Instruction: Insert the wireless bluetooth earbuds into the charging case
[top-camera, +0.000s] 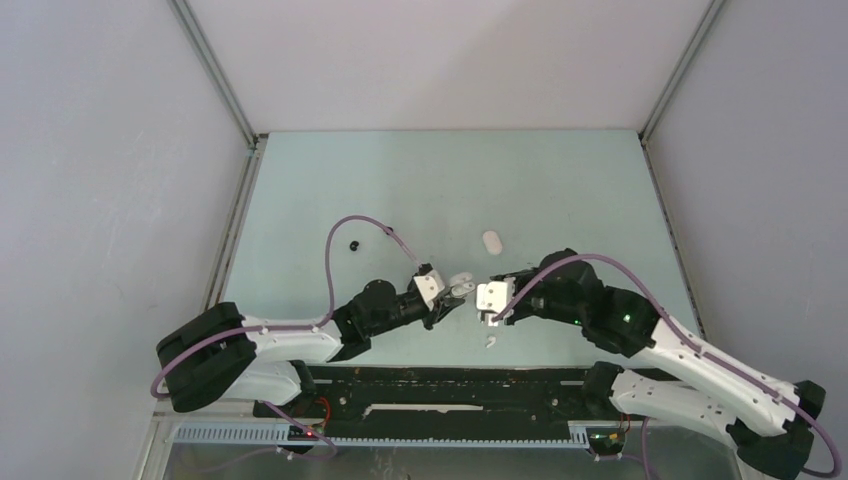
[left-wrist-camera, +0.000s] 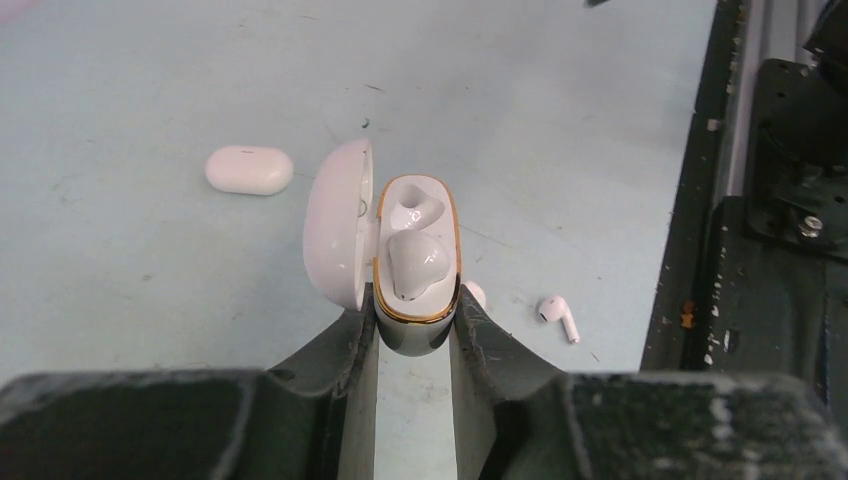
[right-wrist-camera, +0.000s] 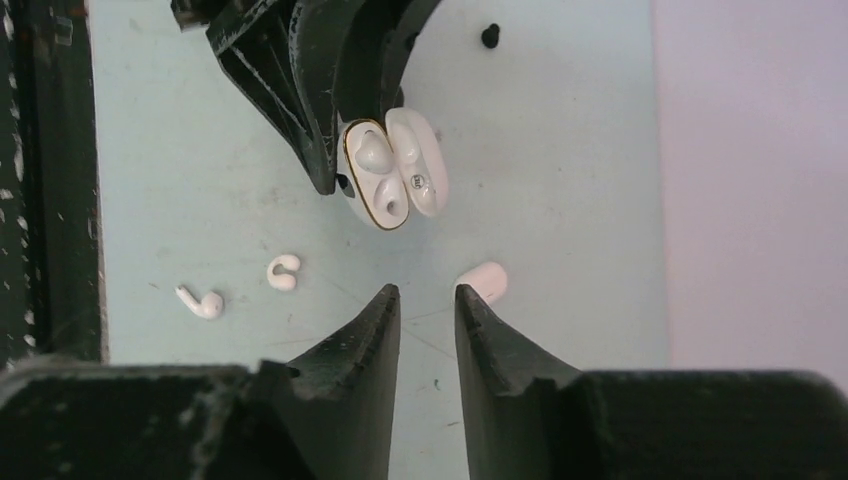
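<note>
My left gripper is shut on the open white charging case (left-wrist-camera: 418, 262), lid upright; two pale shapes show in its wells. One earbud (left-wrist-camera: 555, 312) lies on the table near the front edge. In the right wrist view a second small white piece (right-wrist-camera: 282, 282) lies beside that earbud (right-wrist-camera: 209, 305). My right gripper points toward the table below and apart from the case, its fingers close together, with nothing visible between them.
A white rounded capsule-like object (top-camera: 492, 242) lies farther back on the table (top-camera: 450, 170). Small black pieces (top-camera: 354, 246) lie at the left. The back half is mostly clear. A dark rail (top-camera: 450, 385) runs along the front edge.
</note>
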